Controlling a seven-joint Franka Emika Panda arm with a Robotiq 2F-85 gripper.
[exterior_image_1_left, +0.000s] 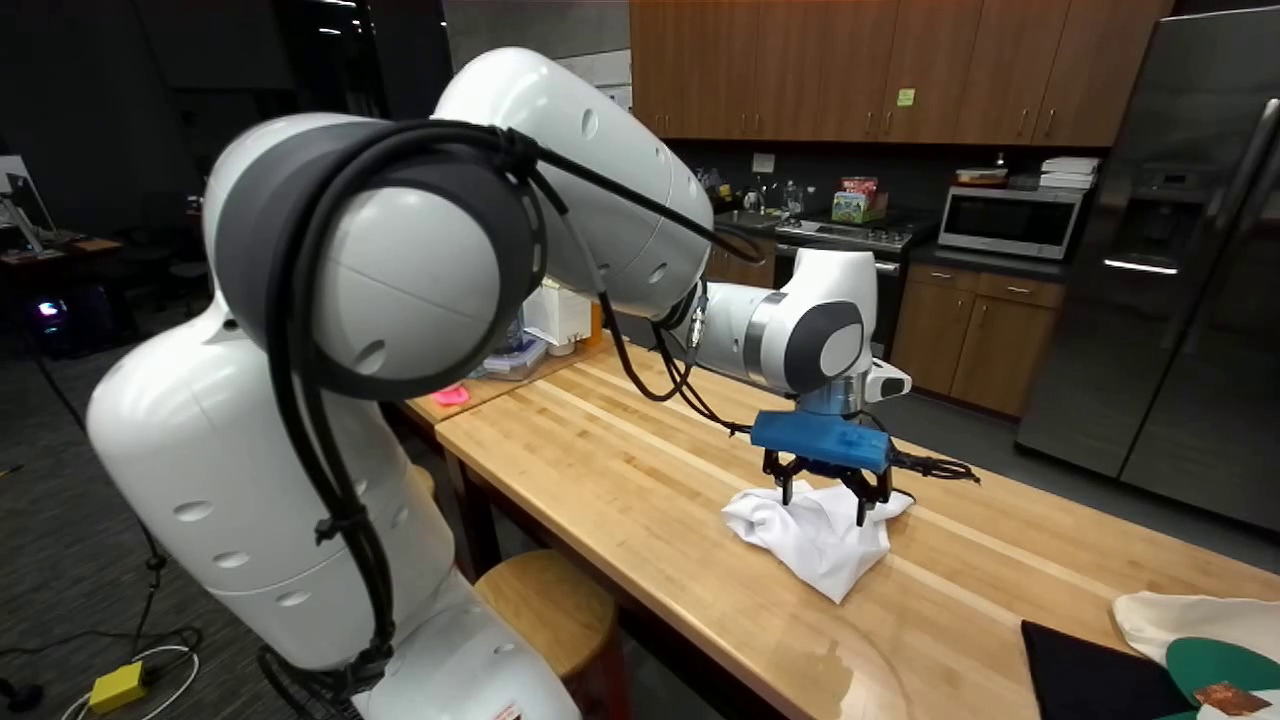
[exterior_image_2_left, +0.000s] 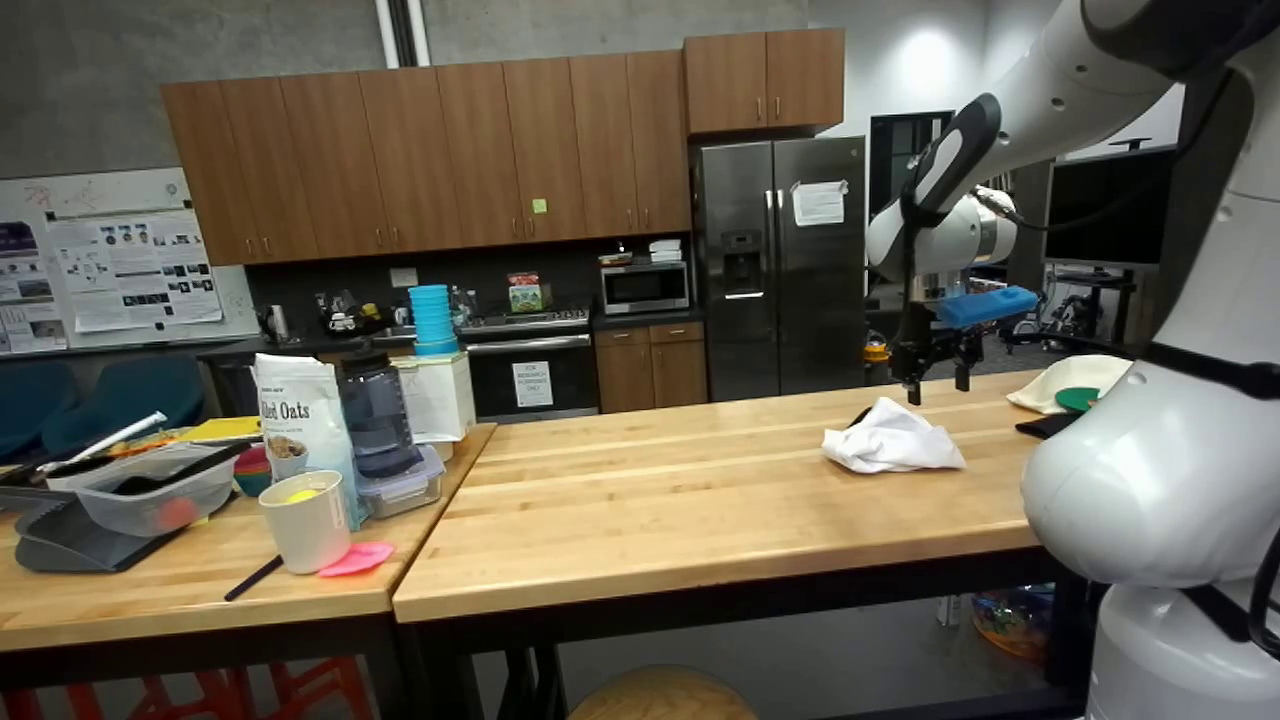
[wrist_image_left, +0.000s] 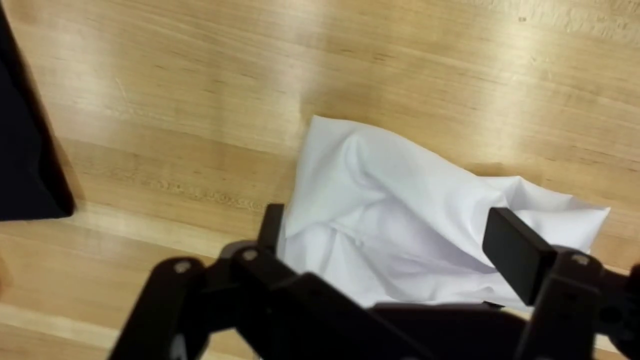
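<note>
A crumpled white cloth (exterior_image_1_left: 816, 542) lies on the wooden table (exterior_image_1_left: 672, 528), its folds bunched and one corner pointing toward the table's front edge. Above it hangs my gripper (exterior_image_1_left: 825, 514), open, the fingers wide apart and pointing down. In exterior view 2 the fingertips stand clear above the cloth (exterior_image_2_left: 890, 442), near its far side. The wrist view shows the white cloth (wrist_image_left: 396, 222) in the space between and below the black finger pads, with nothing gripped. Something dark peeks out from under the cloth's far edge; what it is cannot be made out.
A black cloth (exterior_image_1_left: 1098, 678), a cream cloth (exterior_image_1_left: 1200, 620) and a green round piece (exterior_image_1_left: 1224, 667) lie at the table's right end. On the side table stand a bag of oats (exterior_image_2_left: 300, 420), a white cup (exterior_image_2_left: 307, 528) and a clear bin (exterior_image_2_left: 162, 486). The table's left half is bare.
</note>
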